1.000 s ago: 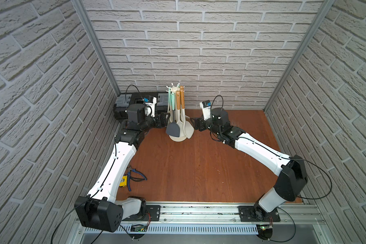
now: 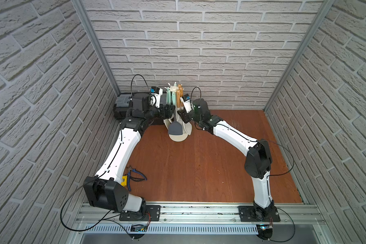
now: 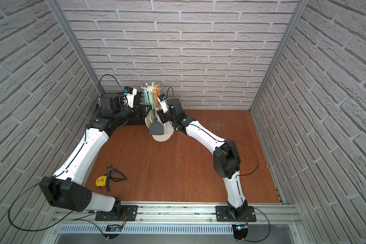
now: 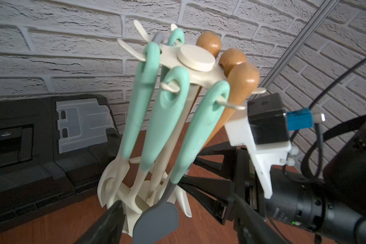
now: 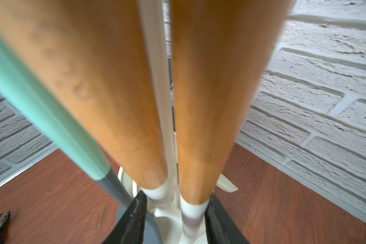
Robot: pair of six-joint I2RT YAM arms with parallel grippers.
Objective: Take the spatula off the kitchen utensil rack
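A cream utensil rack (image 4: 196, 57) carries mint and wooden-handled utensils. A dark grey spatula head (image 2: 175, 128) hangs at the front on a mint handle (image 4: 199, 130). My left gripper (image 2: 167, 111) is beside the rack's left side, its blurred fingers low in its wrist view, apart, below the handles. My right gripper (image 3: 163, 115) is at the rack's right side; in its wrist view its fingers straddle the white lower part of a wooden-handled utensil (image 5: 203, 122), open or closing, contact unclear.
A black case (image 4: 36, 162) stands behind at the left. Pliers (image 3: 113, 174) and a yellow tape measure (image 3: 100, 181) lie at the front left. The table's right half (image 2: 227, 170) is clear under the arm.
Both grippers have moved inward and up to the rack, the right one farther, from clear of it to beside the handles. The hanging utensils have shifted slightly.
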